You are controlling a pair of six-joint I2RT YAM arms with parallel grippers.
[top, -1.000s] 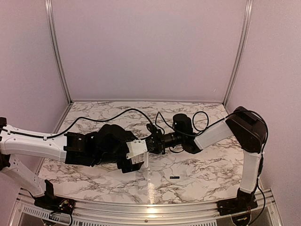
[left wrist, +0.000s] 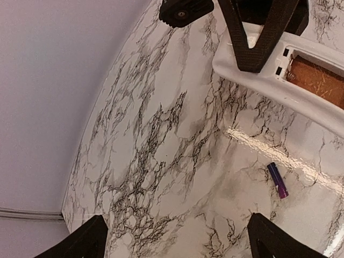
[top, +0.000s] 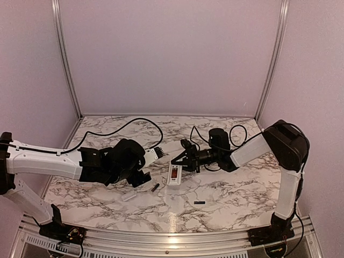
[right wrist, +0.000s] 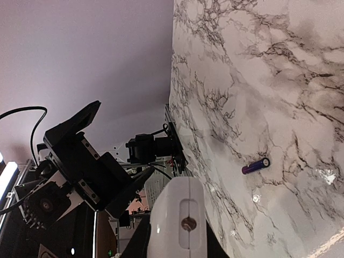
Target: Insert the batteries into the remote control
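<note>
My right gripper is shut on the white remote, holding it at one end above the marble table; its open battery bay shows orange-brown inside in the left wrist view. My left gripper is open, empty, left of the remote and apart from it. A small dark battery lies between them on the table; another battery lies front right of the remote. One battery shows in the left wrist view, one in the right wrist view.
A pale, faint reflection lies on the table at the front left. The marble table is otherwise clear at the front right. Pale walls enclose the back and sides.
My left gripper has drawn back leftward from the remote, uncovering it and a battery. My right gripper has moved rightward and slightly back with the remote.
</note>
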